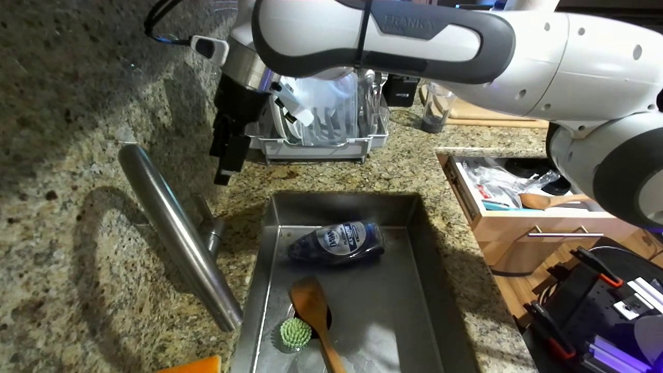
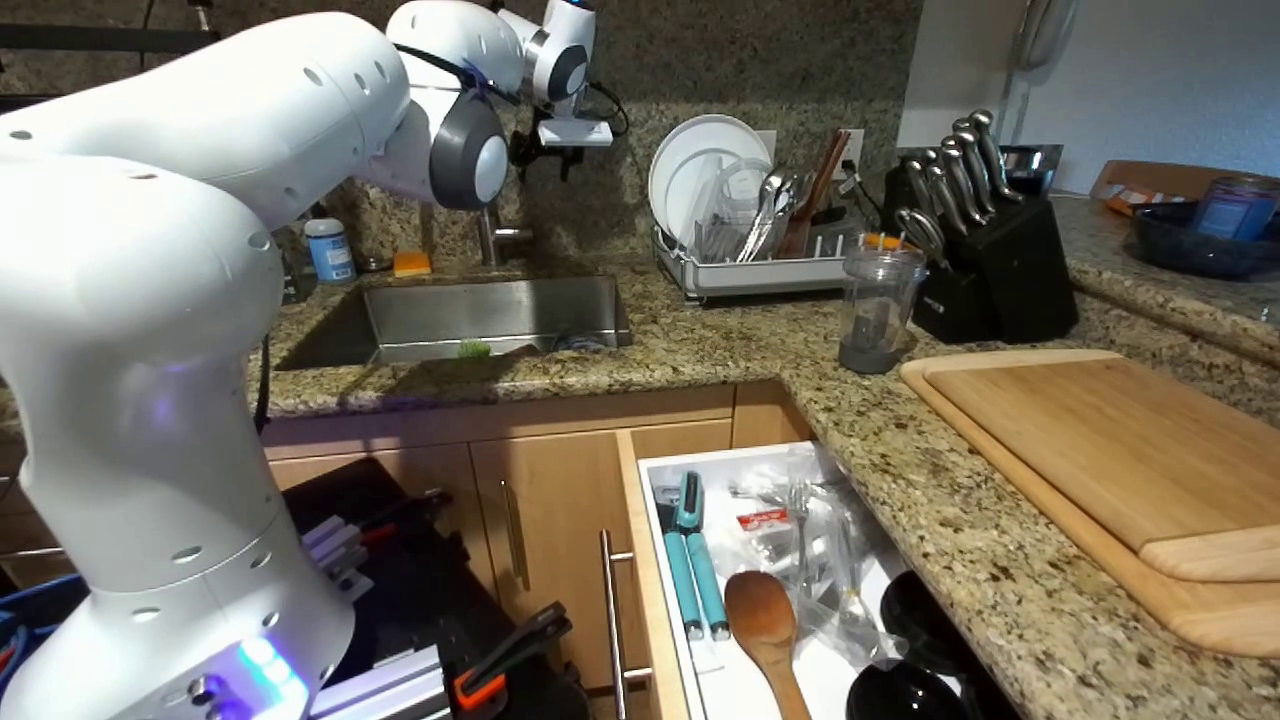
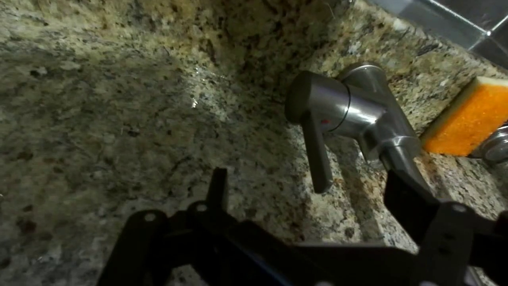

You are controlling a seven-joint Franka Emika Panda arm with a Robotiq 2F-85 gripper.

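My gripper is open, its two dark fingers set wide apart with nothing between them. Beyond the gap in the wrist view is the steel faucet [image 3: 364,102], its thin lever handle [image 3: 318,155] pointing down toward me. In exterior view 1 the gripper [image 1: 224,171] hangs near the granite backsplash, above and behind the faucet [image 1: 177,230], apart from it. The sink [image 1: 379,295] holds a blue Dawn soap bottle [image 1: 342,241] on its side, a wooden spatula [image 1: 311,304] and a green scrubber [image 1: 295,333].
A dish rack [image 1: 317,149] loaded with plates and utensils stands behind the sink. An orange sponge [image 3: 469,119] rests by the faucet's base. The open drawer [image 2: 672,600] juts out at the right, a wooden spoon [image 2: 762,612] inside. Cutting boards [image 2: 1116,444] cover the right counter.
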